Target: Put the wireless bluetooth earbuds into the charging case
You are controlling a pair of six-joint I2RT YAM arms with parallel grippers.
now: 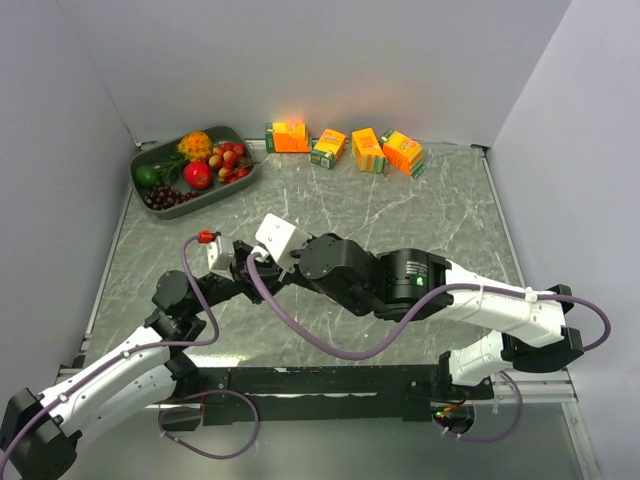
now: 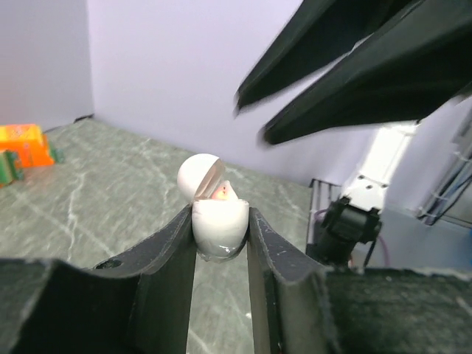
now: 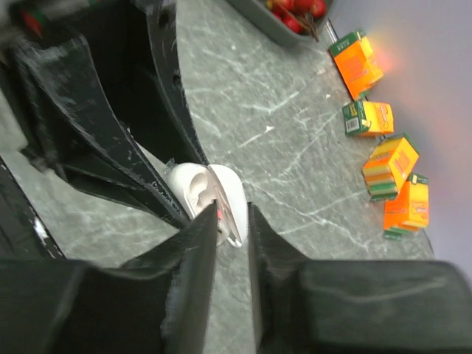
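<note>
The small white charging case is pinched in my left gripper, its lid raised. From the right wrist side, the same case shows rounded hollows and a small reddish spot inside; whether an earbud sits in them I cannot tell. My right gripper is partly open, its two fingertips apart with the raised lid seen behind them. In the left wrist view, the right fingers slant in above and right of the case, clear of it, nothing visible between them. The top view hides both fingers where the arms meet.
A grey tray of fruit and vegetables stands at the back left. Several orange-and-green boxes line the back wall. Between them and the arms, the grey marble tabletop is free.
</note>
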